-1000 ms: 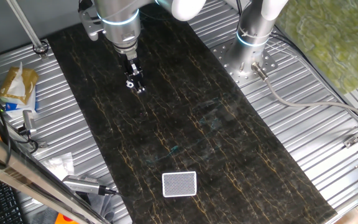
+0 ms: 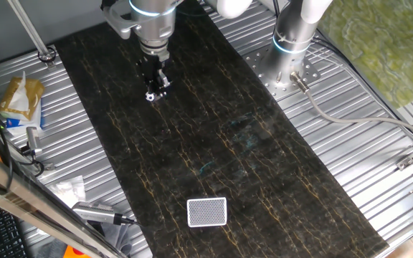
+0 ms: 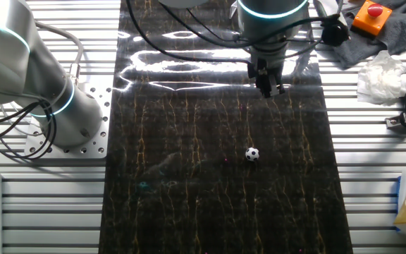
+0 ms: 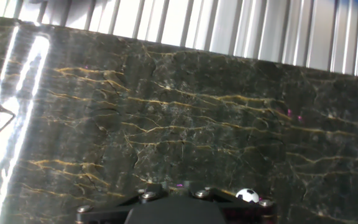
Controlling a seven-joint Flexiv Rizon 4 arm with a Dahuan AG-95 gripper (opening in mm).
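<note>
A small black-and-white football-patterned ball point(image 3: 252, 154) rests on the dark marbled tabletop. My gripper point(image 3: 274, 93) hangs over the table, apart from the ball, its fingers seemingly spread with nothing visible between them. From exterior view 1, the ball point(image 2: 150, 96) appears right beside the gripper point(image 2: 161, 89), partly overlapped by it. At the bottom edge of the wrist view, the dark gripper shows only in part, with the ball point(image 4: 247, 195) just right of its middle. A white mesh-patterned rectangular container point(image 2: 206, 212) stands at the table's near end.
The middle of the marbled tabletop point(image 2: 192, 143) is free. Ribbed metal decking flanks it, with the arm's base point(image 2: 285, 68) at one side. A tissue pack point(image 2: 21, 97) lies on the opposite side. Cables hang around the arm.
The arm's wrist has shifted rightward and slightly up in exterior view 1, and the gripper's angle has changed. The ball and white container have stayed put.
</note>
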